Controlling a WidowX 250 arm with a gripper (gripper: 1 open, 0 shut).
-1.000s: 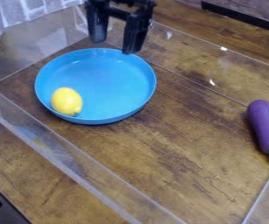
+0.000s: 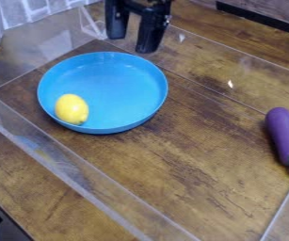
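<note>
A yellow lemon (image 2: 72, 108) lies in the left front part of a round blue plate (image 2: 121, 118). A purple eggplant toy (image 2: 282, 134) with a teal tip lies at the right on the wooden surface. The black gripper (image 2: 133, 34) hangs above the plate's back edge at the top, its two fingers wide apart with nothing seen between them.
Clear plastic walls border the wooden surface at the left and right. A white brick-patterned backdrop (image 2: 11, 24) stands at the top left. The wood between plate and eggplant, and at the front, is clear.
The gripper has risen slightly, away from the plate, and shifted a little. The lemon, plate and eggplant have not moved.
</note>
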